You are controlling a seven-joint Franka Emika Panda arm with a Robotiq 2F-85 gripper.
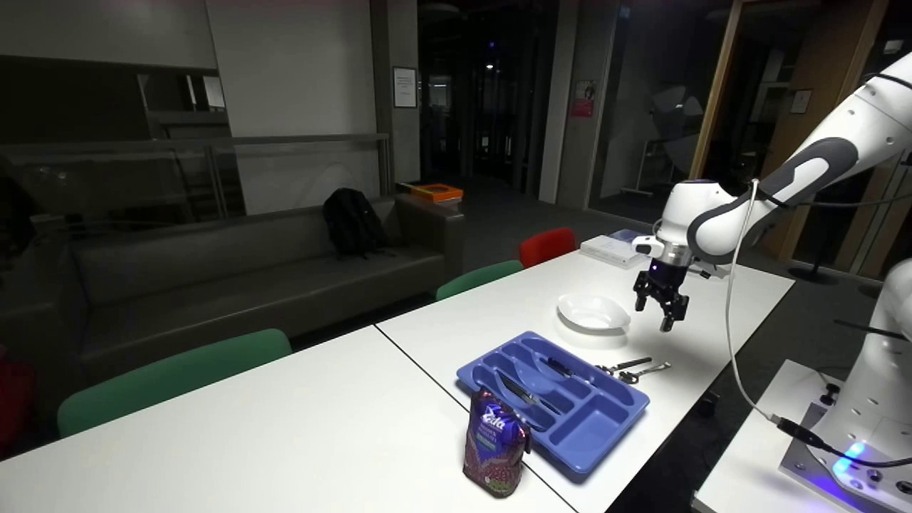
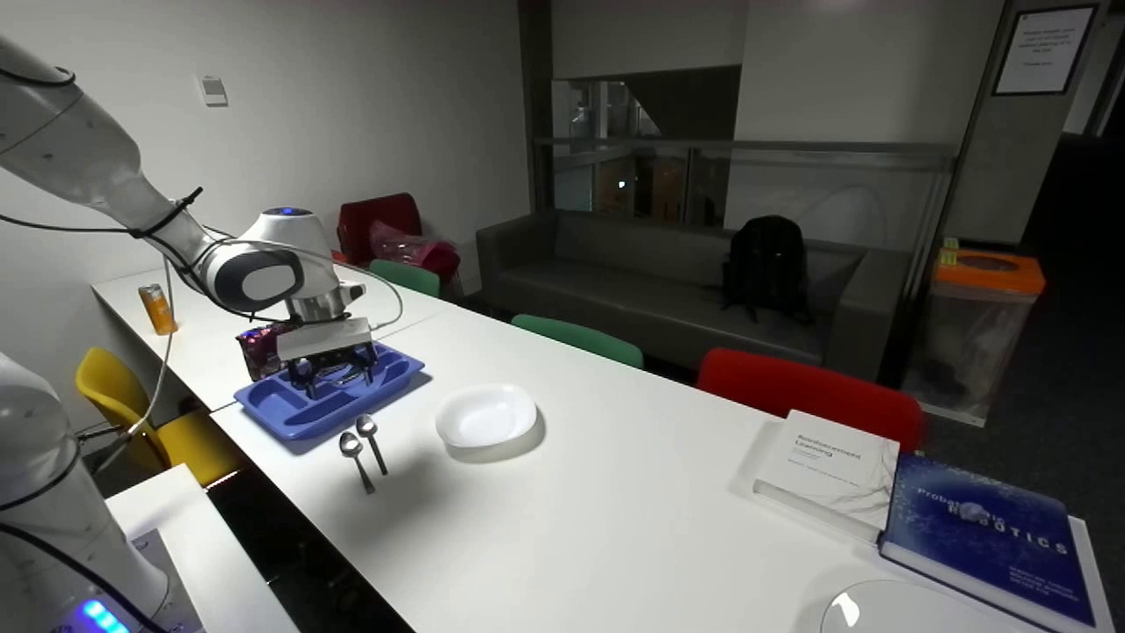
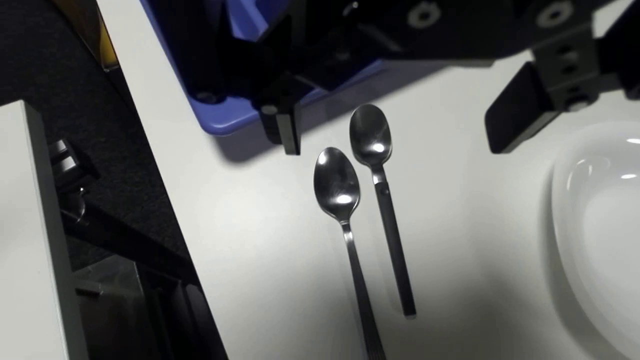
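My gripper [image 1: 656,309] is open above the table, its two fingers wide apart with nothing between them. Two metal spoons lie side by side on the white tabletop. In the wrist view, one spoon [image 3: 337,185] is nearer the table edge, and the other, a black-handled spoon [image 3: 370,135], is closer to the white bowl [image 3: 618,228]. Both are below the level of the fingers. Close by is the blue cutlery tray [image 2: 301,427], holding some dark-handled cutlery [image 1: 521,389]; part of it is hidden behind my gripper in the wrist view.
A dark coffee bag [image 1: 496,444] stands against the tray's near side. Books [image 2: 833,464] and a clear-looking plate [image 2: 918,610] occupy the table's other end. Between them and the bowl the tabletop is free. A gap separates the table from the robot's stand [image 2: 200,538].
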